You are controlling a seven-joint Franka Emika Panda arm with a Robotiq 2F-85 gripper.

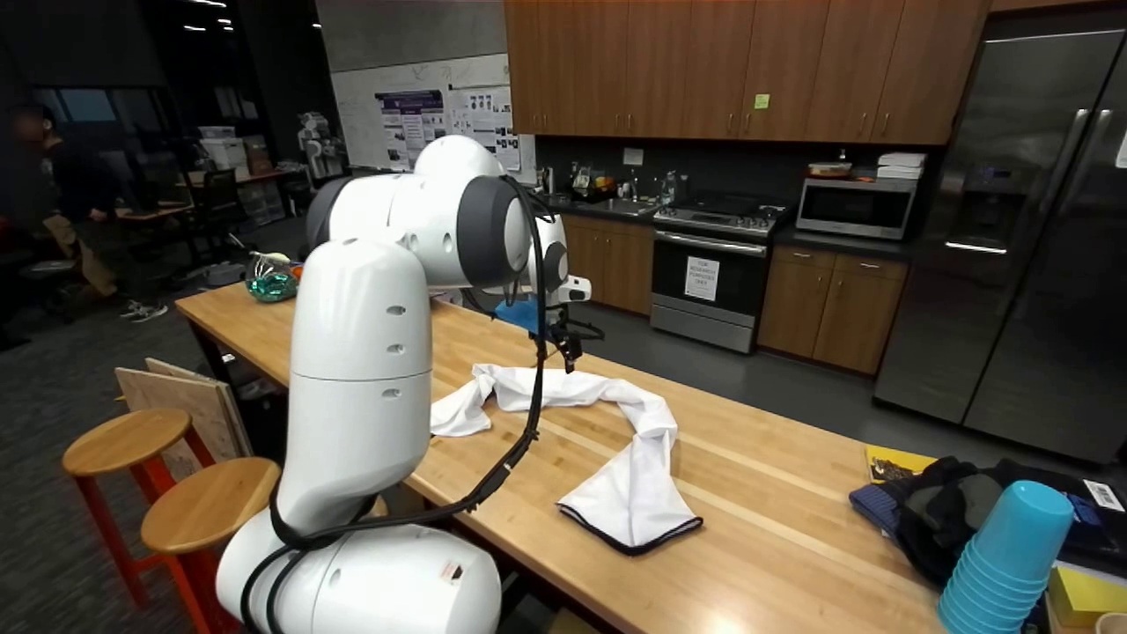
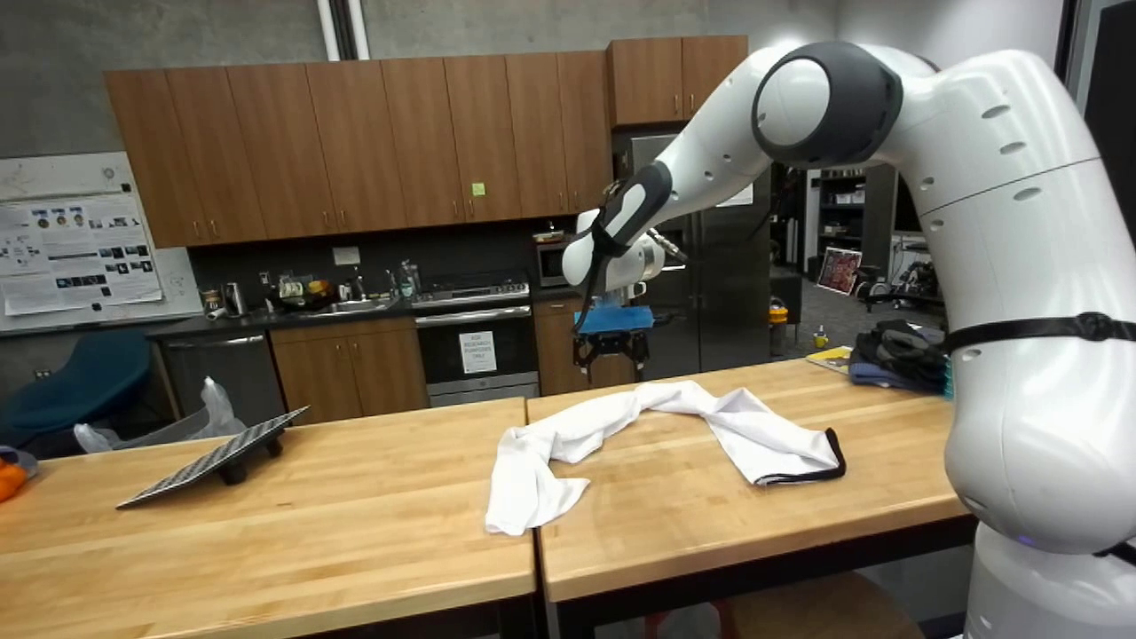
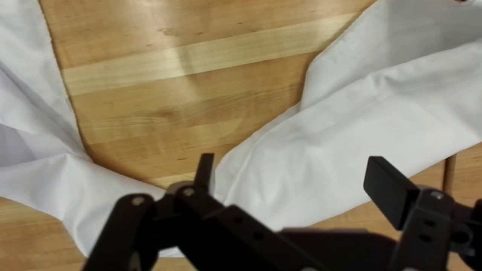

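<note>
A long white cloth lies bunched in a curve across the wooden table, its dark-edged end toward the front right in exterior view 1. Seen in exterior view 2, the same cloth spans the seam between two tabletops. My gripper hangs above the far side of the table, behind the cloth's middle, pointing down. In the wrist view the gripper is open, its black fingers wide apart, with the white cloth below and between them. No cloth appears raised.
A stack of blue cups and dark clothing sit at the table's right end. A tilted dark panel stands on the left tabletop. Bare wood surrounds the cloth.
</note>
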